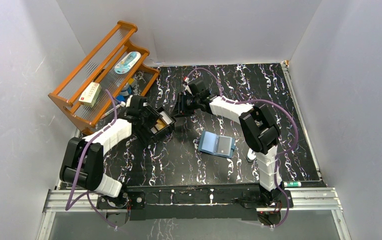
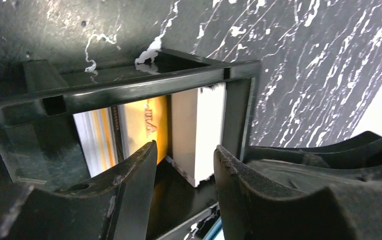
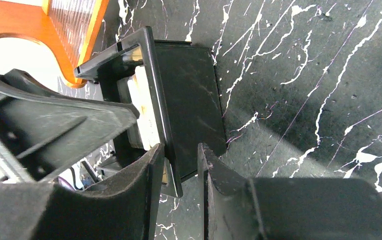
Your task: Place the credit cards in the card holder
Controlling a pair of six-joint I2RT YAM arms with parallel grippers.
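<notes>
A black box (image 2: 144, 85) holds white and yellow stacks of card-like items (image 2: 146, 125) in the left wrist view. My left gripper is part open above it, empty between the fingertips. My right gripper is part open at the box's rim, one finger beside the rim; in the top view it is just right of the box. The blue card holder (image 1: 209, 142) lies open on the table, below my right arm.
A wooden shelf (image 1: 106, 50) with boxes stands at the back left. The back right of the marble table (image 1: 274, 85) is clear. Walls enclose the table.
</notes>
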